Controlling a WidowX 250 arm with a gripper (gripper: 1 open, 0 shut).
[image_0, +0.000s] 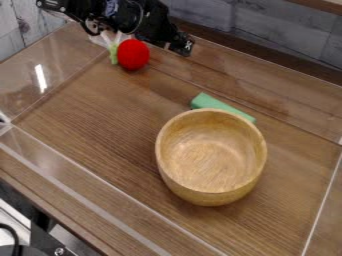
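Note:
My black gripper (175, 43) is at the top of the view, just above and to the right of a red round object (132, 54); whether it is open or shut is hard to tell. A wooden bowl (210, 157) stands at the centre right. A green bar (222, 108) lies just behind the bowl, tilted diagonally.
A pale item (110, 43) is partly hidden behind the red object. A grey wall (281, 43) runs along the back right. The wooden table (80, 120) is clear on the left and at the right.

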